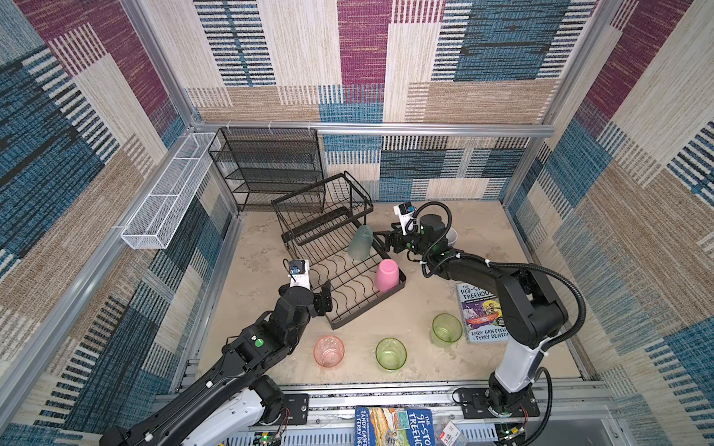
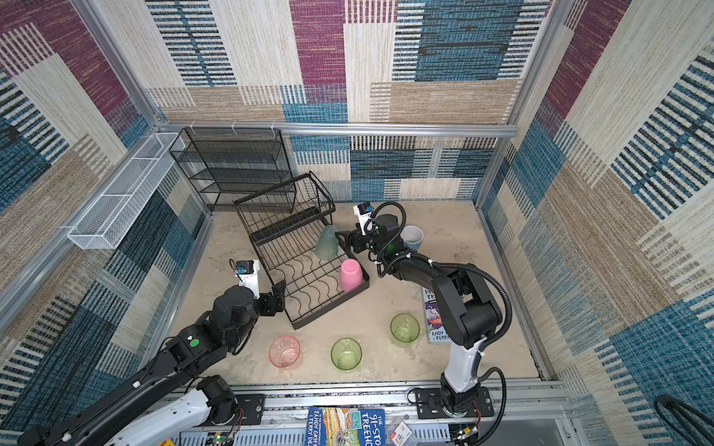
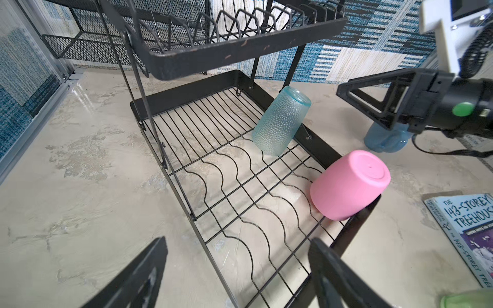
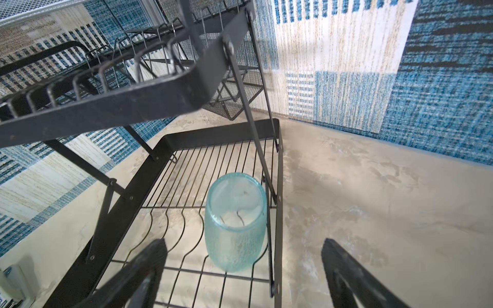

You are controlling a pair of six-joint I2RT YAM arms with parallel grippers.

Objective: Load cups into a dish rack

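A black wire dish rack [image 1: 346,323] stands on the table. Inside it, a teal textured cup [image 3: 281,121] leans in the lower tier and a pink cup [image 3: 350,185] lies tilted at the right front corner. My right gripper is open, right of the rack, with the teal cup ahead and nothing between its fingers. My left gripper stands open and empty at the rack's left front. On the table in front are an orange-red cup [image 1: 328,351], a green cup [image 1: 390,354] and another green cup [image 1: 446,329]. A pale blue mug [image 2: 411,237] stands behind the right arm.
A book [image 1: 483,316] lies at the right, partly under the right arm. A black mesh shelf [image 1: 271,167] stands at the back left, and a white wire basket [image 1: 167,193] hangs on the left wall. The rack's upper tier [image 3: 246,48] overhangs its rear part.
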